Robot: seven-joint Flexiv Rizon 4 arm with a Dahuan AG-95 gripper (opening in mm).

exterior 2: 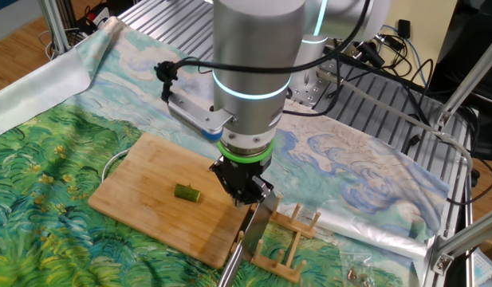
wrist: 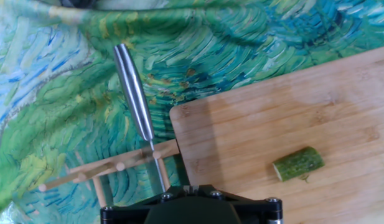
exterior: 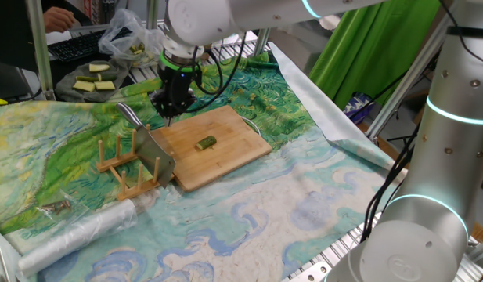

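Observation:
A short green cucumber piece [exterior: 205, 143] lies on the wooden cutting board [exterior: 225, 160]; the wrist view shows the same cucumber [wrist: 298, 163] at right. Left of the board, a knife with a metal handle [wrist: 133, 93] stands with its broad blade [exterior: 153, 155] in a wooden peg rack [exterior: 137, 189]. My gripper [exterior: 170, 117] hangs above the board's far left corner, close to the knife but apart from it in that view. Nothing shows held by it. Its fingertips are too dark and small to judge how the fingers stand.
A rolled clear plastic sheet [exterior: 81, 233] and a small bag of hardware [exterior: 59, 207] lie at the front left. Cut vegetable pieces [exterior: 95, 83] rest on a dark bag at the back left. The painted cloth right of the board is clear.

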